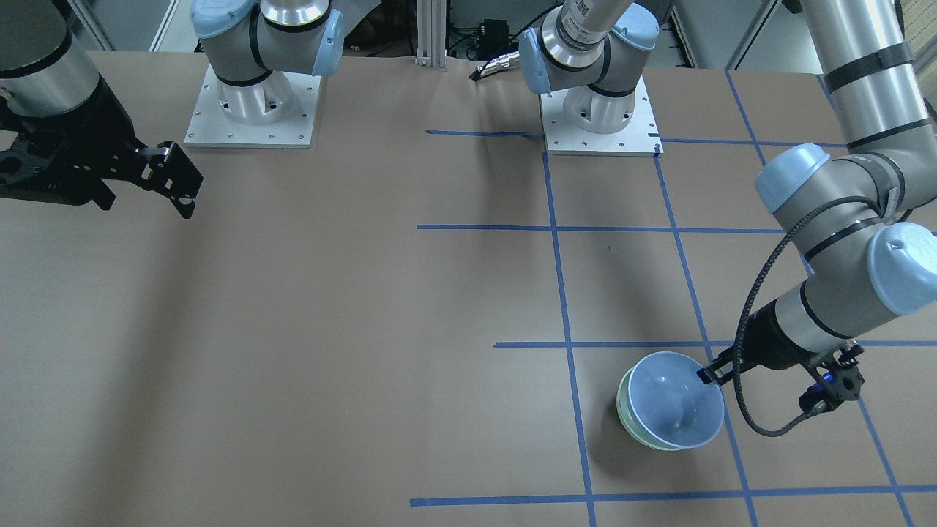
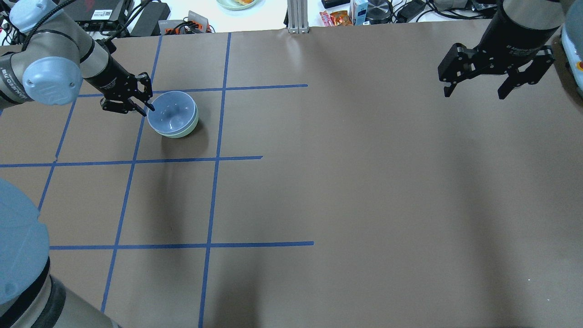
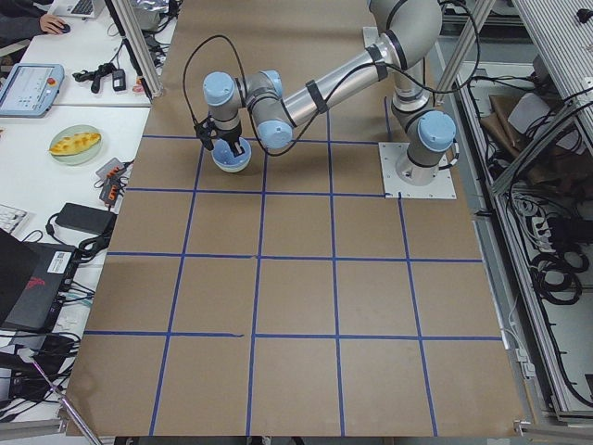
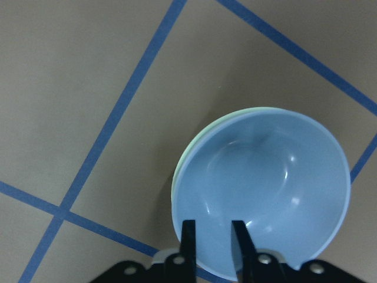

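Note:
A light blue bowl (image 1: 676, 400) sits inside a pale green bowl (image 1: 628, 413) on the taped table. In the top view the blue bowl (image 2: 169, 112) nearly covers the green one. My gripper (image 2: 148, 110) is at the blue bowl's near rim, on the side toward my arm. In the left wrist view its two dark fingertips (image 4: 211, 230) stand a little apart over the blue bowl (image 4: 265, 183). Whether the rim is between them I cannot tell.
A second black gripper (image 2: 500, 76) hangs at the top right of the top view, well apart from the bowls. The two arms' bases stand at the back in the front view. The middle of the table (image 2: 371, 180) is clear.

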